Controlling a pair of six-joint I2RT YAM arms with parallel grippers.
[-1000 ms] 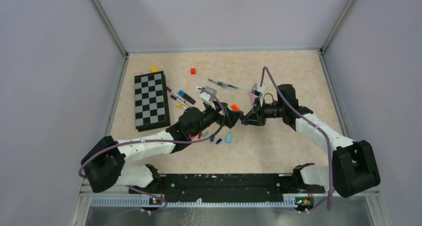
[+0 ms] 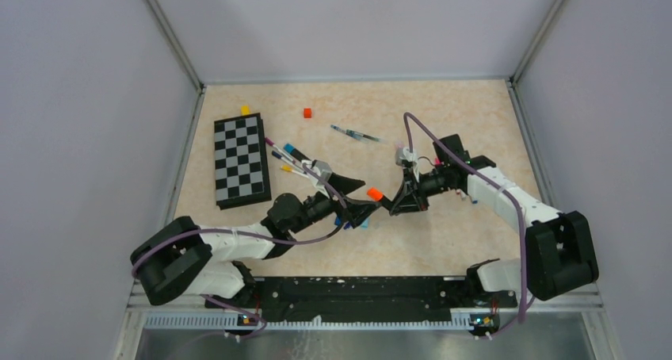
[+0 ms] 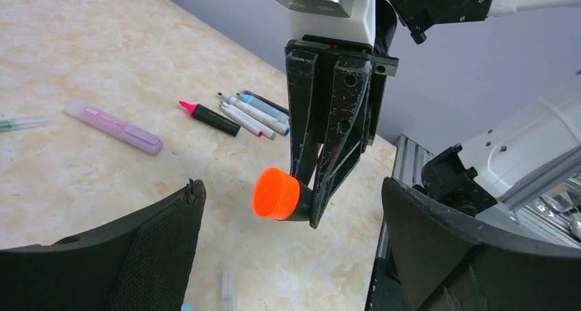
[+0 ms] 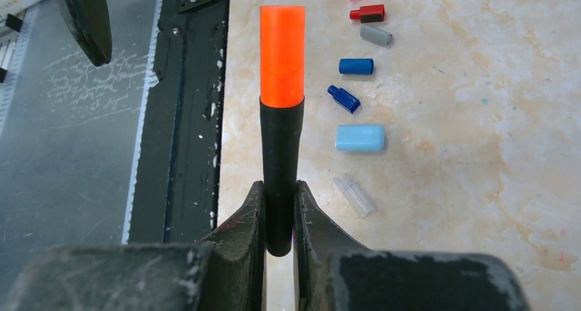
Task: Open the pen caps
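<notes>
A black marker with an orange cap (image 4: pixel 281 57) is held in my right gripper, which is shut on its dark barrel; in the top view the orange cap (image 2: pixel 375 193) points toward my left gripper (image 2: pixel 360 193). That left gripper is open, its fingers either side of the capped end in the left wrist view, with the cap apart from them. Loose caps lie on the table below: a light blue one (image 4: pixel 360 138), a blue one (image 4: pixel 355 66), a red one (image 4: pixel 371 13) and a grey one (image 4: pixel 375 35).
A black checkered case (image 2: pixel 242 161) lies at the left with pens beside it. A pink highlighter (image 3: pixel 112 125), a black marker (image 3: pixel 214 119) and several white pens lie on the table. The back middle has thin pens (image 2: pixel 356 134) and a small red block (image 2: pixel 307 112).
Both grippers have moved toward the table's front; the right one has carried the marker along, and more of it now shows between the two grippers in the top view.
</notes>
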